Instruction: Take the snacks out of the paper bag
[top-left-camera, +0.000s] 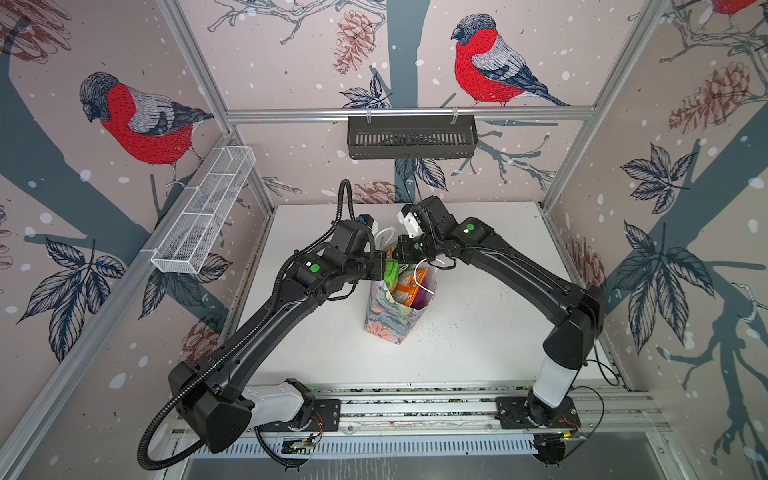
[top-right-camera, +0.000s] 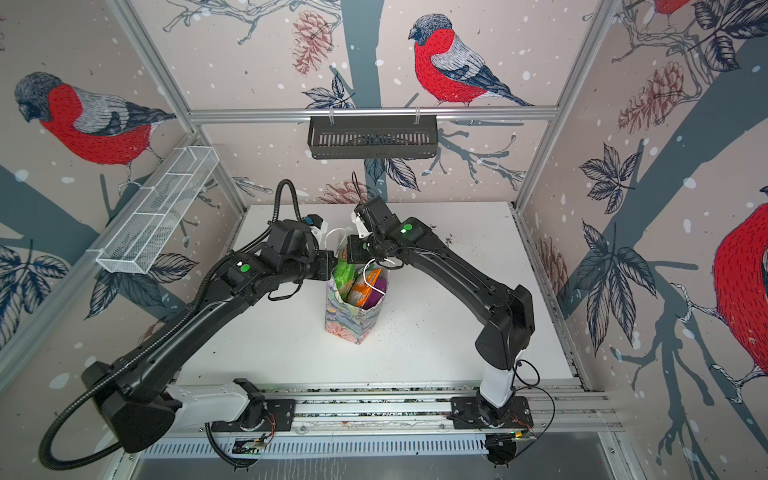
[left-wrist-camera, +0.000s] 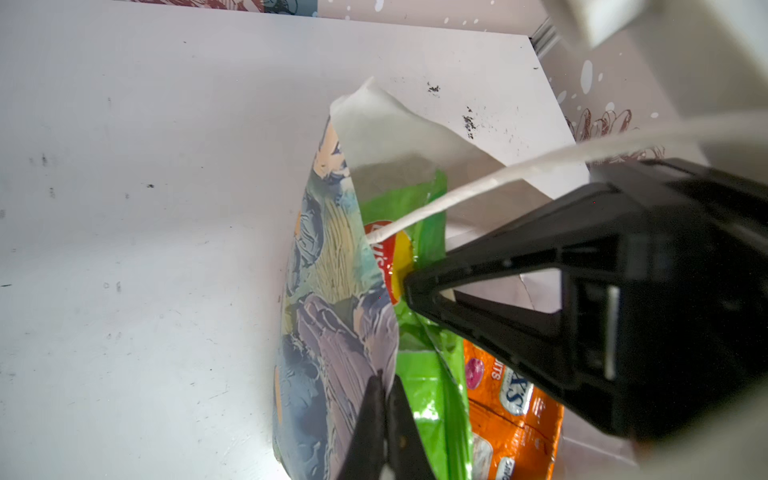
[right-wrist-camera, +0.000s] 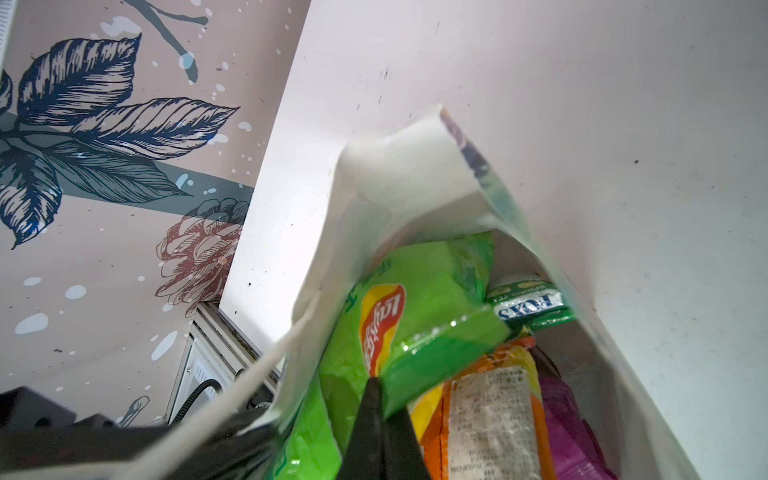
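The floral paper bag (top-left-camera: 390, 321) stands on the white table, its mouth open upward. My left gripper is shut on the bag's rim at one side. My right gripper reaches over the mouth and is shut on a green Lay's chip bag (right-wrist-camera: 436, 280), pinching its crimped edge. In the left wrist view that chip bag's top shows against the inner wall, its lower part still inside. Also in the bag are an orange packet (right-wrist-camera: 492, 416), a purple packet (right-wrist-camera: 569, 428) and a small green Fox's packet (right-wrist-camera: 528, 304).
White string handles (left-wrist-camera: 512, 169) loop across the mouth, close to both grippers. The white table (top-left-camera: 488, 340) is bare on both sides of the bag. A dark basket (top-left-camera: 412, 144) hangs on the rear bar; a white wire shelf (top-left-camera: 204, 212) is at left.
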